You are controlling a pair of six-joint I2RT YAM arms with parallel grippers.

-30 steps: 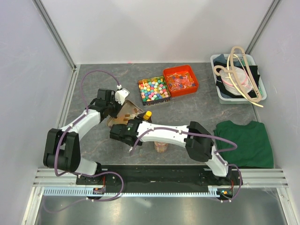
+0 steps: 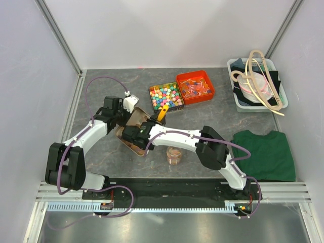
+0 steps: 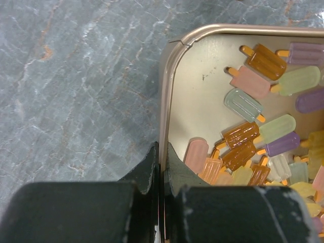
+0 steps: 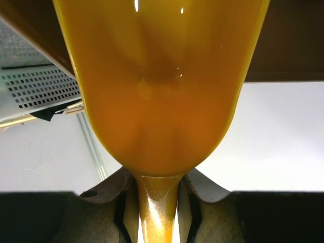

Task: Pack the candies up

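Note:
My left gripper is shut on the rim of a beige bin (image 3: 200, 81), holding one side wall between its fingers. Popsicle-shaped candies (image 3: 271, 132) in brown, pink, green, purple and clear lie loose in the bin, several overlapping. My right gripper is shut on the narrow neck of an orange scoop (image 4: 157, 101), whose rounded body fills the upper right wrist view. From above, a yellow part of the scoop (image 2: 162, 113) sticks up by the bin's right side. The right arm covers much of the bin, and the scoop's contents cannot be seen.
A round clear jar (image 2: 173, 157) stands right of the bin, under the right forearm. Behind are a black tray of colourful candies (image 2: 166, 108) and a red tray (image 2: 210, 93). A white basket (image 2: 243, 108) and a green cloth (image 2: 264, 157) occupy the right.
The right gripper and forearm have shifted slightly toward the back, and more of the scoop's yellow part shows, tilted further over. The left arm has stayed almost still at the bin.

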